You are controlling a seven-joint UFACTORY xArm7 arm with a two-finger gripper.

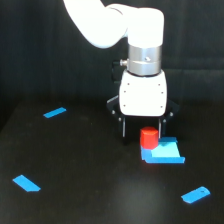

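A small red block (149,139) stands at the back left part of a pale square edged with blue tape (168,159). Above and around it is my white gripper (143,130), pointing down with its fingers spread. One dark finger (123,126) shows to the block's left and the other (163,127) to its right. A gap is visible on the left side; whether either finger touches the block is hard to tell. The top of the block lies partly behind or under the gripper's body.
Blue tape strips lie on the dark table: one at the back left (55,112), one at the front left (26,183) and one at the front right (196,195). The table's left and front middle are otherwise bare.
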